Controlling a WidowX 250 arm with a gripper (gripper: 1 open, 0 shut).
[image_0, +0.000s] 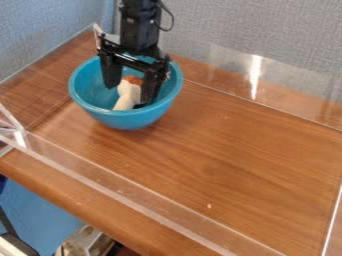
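Observation:
A blue bowl (123, 116) sits at the back left of the wooden table. Inside it lies a pale object with a reddish top (128, 94), partly hidden. My black gripper (132, 76) is over and partly inside the bowl, open, its fingers around or just above that object; whether they touch it cannot be seen.
The wooden table top (227, 170) is clear to the right and front. A grey padded wall (267, 60) stands behind, clear plastic edging runs along the sides, and a blue surface shows at the lower left.

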